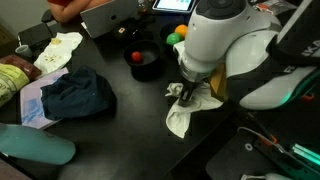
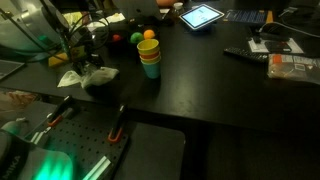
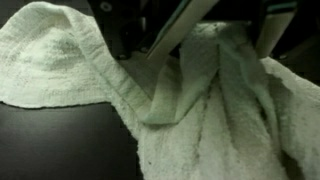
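Observation:
A white towel [image 3: 190, 130] lies crumpled on the black table, filling much of the wrist view. My gripper is shut on a fold of it at the top of that view. In exterior view 1 the towel [image 1: 182, 115] hangs and spreads below the gripper [image 1: 186, 92], near the table's front edge. Exterior view 2 shows the towel [image 2: 88, 76] at the left, under the arm. The fingertips themselves are partly hidden by the cloth.
Behind the gripper are a black bowl [image 1: 145, 65] with a red ball, and another with green and orange balls. Stacked cups [image 2: 149, 55] stand to one side in exterior view 2. A dark cloth [image 1: 78, 95] lies on the left; the table between it and the towel is clear.

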